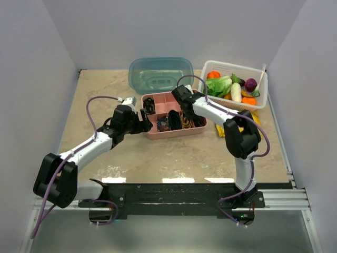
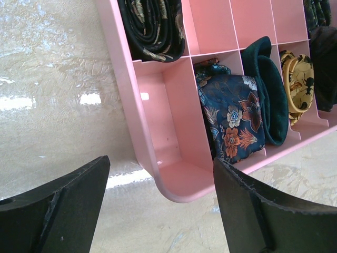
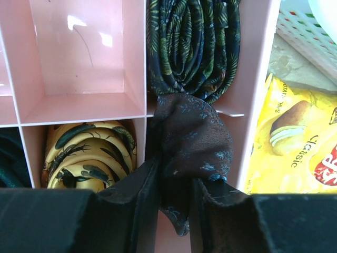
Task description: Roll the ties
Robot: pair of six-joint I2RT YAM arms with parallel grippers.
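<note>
A pink divided box [image 1: 174, 134] holds rolled and folded ties: a dark coil [image 2: 152, 29] top left, a floral one [image 2: 231, 118], a teal one [image 2: 266, 89], a yellow one [image 3: 89, 153] and a green patterned one [image 3: 192, 47]. A black tie [image 3: 192, 137] lies bunched in the right compartments, my right gripper over it with fabric between its fingers; how firmly they close cannot be told. My left gripper stands open at the box's left end, nothing between its fingers.
A teal bin [image 1: 160, 62] stands behind the box. A white basket of vegetables [image 1: 231, 67] is at the back right, with a yellow chip bag [image 3: 295, 147] right of the box. The front of the table is clear.
</note>
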